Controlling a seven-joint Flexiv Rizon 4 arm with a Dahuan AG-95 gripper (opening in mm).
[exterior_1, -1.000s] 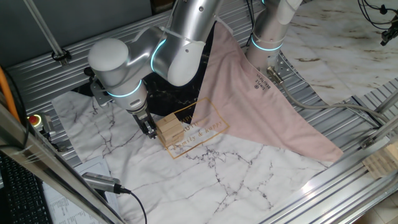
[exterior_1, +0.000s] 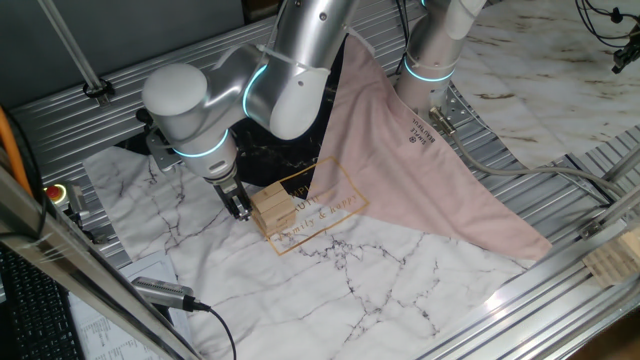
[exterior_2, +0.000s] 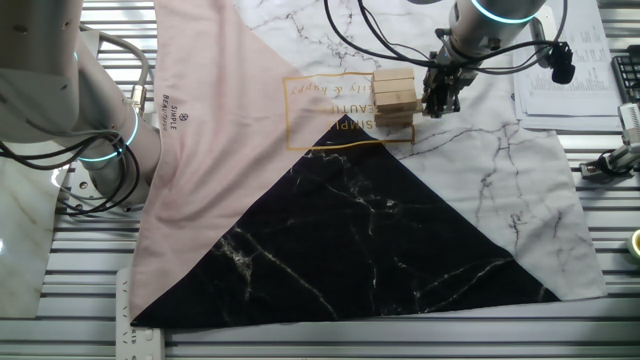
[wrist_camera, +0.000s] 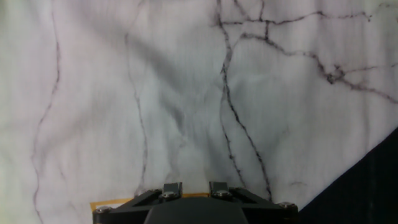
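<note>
A small stack of several pale wooden blocks (exterior_1: 270, 211) stands on the marble-patterned cloth, over one end of the gold-framed lettering. Close beside it, low down, is my gripper (exterior_1: 241, 213), pointing toward the cloth. From the opposite side, the same stack (exterior_2: 396, 97) appears immediately left of the gripper (exterior_2: 437, 105); whether they touch I cannot tell. In the wrist view the two fingertips (wrist_camera: 172, 189) stand apart, with only cloth and a piece of gold line visible between them. No block appears in that view.
The cloth has white (exterior_1: 390, 285), pink (exterior_1: 380, 150) and black (exterior_2: 350, 235) areas, largely bare around the stack. My own arm's base (exterior_1: 428, 80) rises behind the pink part. A metal post (exterior_1: 75, 230), a cabled device (exterior_1: 165, 293) and a keyboard (exterior_1: 35, 310) lie toward the left.
</note>
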